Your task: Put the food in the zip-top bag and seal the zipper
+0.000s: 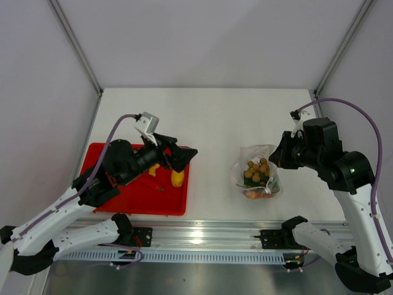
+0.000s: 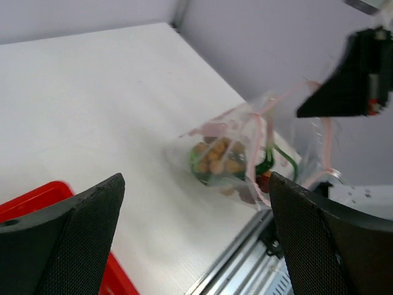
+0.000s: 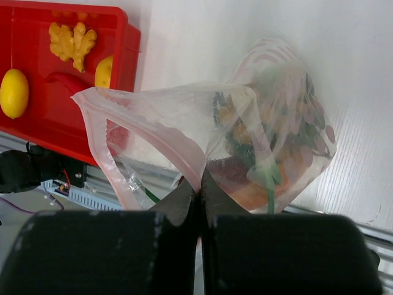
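A clear zip top bag (image 1: 238, 175) hangs with its mouth gaping, its lower part on the table, holding round brown food (image 1: 256, 172) and something green. In the right wrist view my right gripper is shut on the rim of the bag (image 3: 184, 138). The left gripper (image 1: 191, 155) is over the right side of the red tray (image 1: 135, 200); in the left wrist view its fingers (image 2: 89, 236) stand wide apart, nothing between them. Inside the tray lie yellow ginger (image 3: 73, 44), a red chili pepper (image 3: 66, 81) and a lemon (image 3: 14, 93).
Another yellow item (image 1: 177, 177) sits by the tray's right wall. White table (image 1: 209, 117) is bare behind the tray and between it and the bag. A metal rail (image 1: 196, 233) runs along the front edge.
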